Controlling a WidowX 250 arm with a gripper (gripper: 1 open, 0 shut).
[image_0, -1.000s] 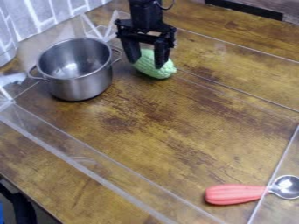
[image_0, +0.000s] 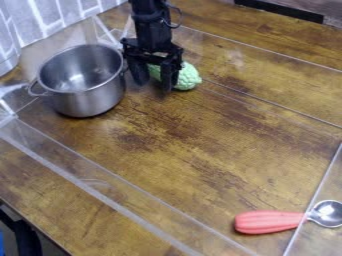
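The black gripper (image_0: 151, 62) hangs at the top centre, over a light green vegetable (image_0: 185, 77) that looks like a cabbage or similar. The gripper's fingers are low around the vegetable's left side; whether they are closed on it is hard to tell. A steel pot (image_0: 80, 82) with side handles stands just left of the gripper, open and apparently empty.
A red-handled scoop (image_0: 274, 221) lies at the lower right. The wooden table (image_0: 187, 170) is otherwise clear through the middle and right. A pale patterned backdrop borders the upper left.
The gripper has moved down and a little left, toward the pot, and now sits lower at the vegetable's left side.
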